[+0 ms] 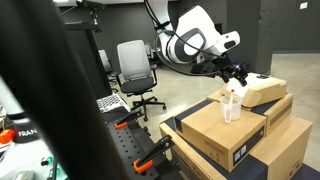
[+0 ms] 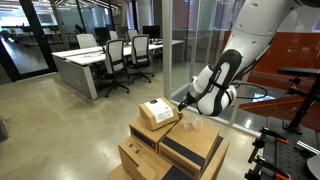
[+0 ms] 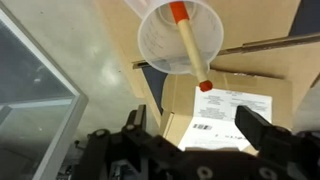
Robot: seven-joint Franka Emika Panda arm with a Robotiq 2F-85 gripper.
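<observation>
A clear plastic cup [image 3: 156, 47] stands on a cardboard box [image 1: 215, 125]; it also shows as a pale cup [image 1: 231, 108] in exterior view 1. Inside it leans a wooden stick with red ends [image 3: 188, 38], one tip reaching past the rim towards my gripper. My gripper has its dark fingers [image 3: 257, 127] spread wide apart, with nothing seen between them. In exterior view 1 the gripper [image 1: 238, 80] hangs just above the cup, on the side of the taped box.
A taped box with a white label [image 3: 225, 118] lies behind the cup. More cardboard boxes [image 1: 285, 148] are stacked around it. Office chairs [image 2: 115, 52] and desks stand in the background, with open floor [image 2: 60, 130] left of the boxes.
</observation>
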